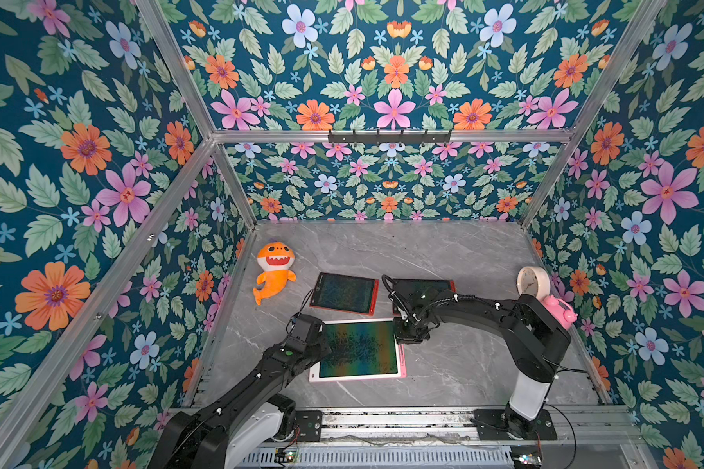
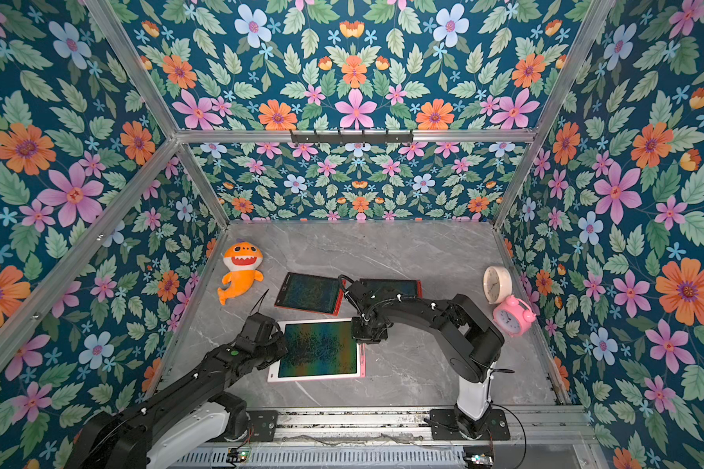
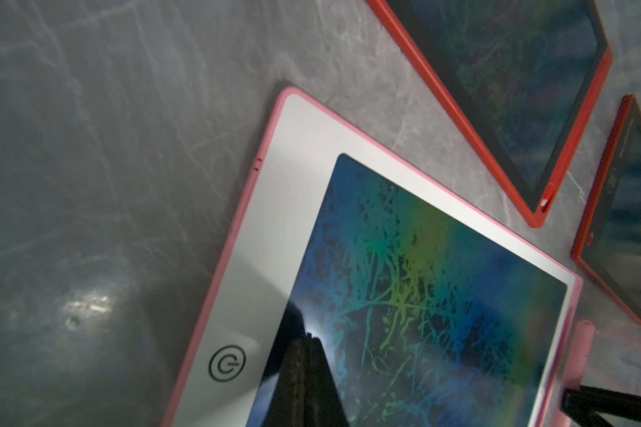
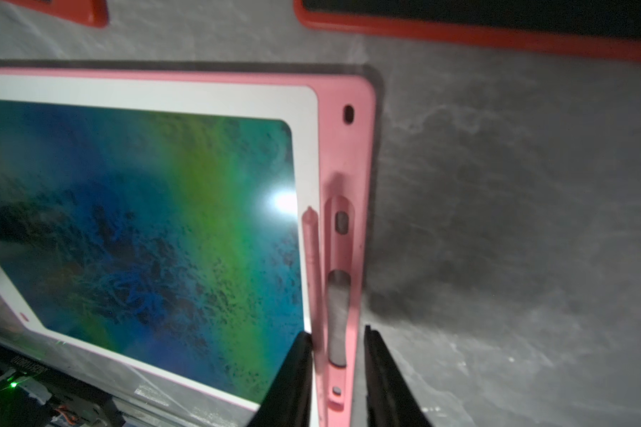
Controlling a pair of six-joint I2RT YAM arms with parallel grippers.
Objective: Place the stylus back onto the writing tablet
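The white-and-pink writing tablet [image 1: 358,349] lies at the front centre. In the right wrist view the pink stylus [image 4: 310,256] lies along the inner side of the tablet's empty slot [image 4: 338,313], beside it. My right gripper is over that edge, part open, with the stylus's lower part between or at its left fingertip; whether it grips is unclear. My left gripper is shut above the tablet's left portion, nothing showing between its fingers.
Two red-framed tablets [image 1: 344,291] lie behind. An orange shark toy [image 1: 273,273] sits at back left, a cream clock [image 2: 496,283] and a pink alarm clock [image 2: 512,316] at the right. Bare table surrounds them.
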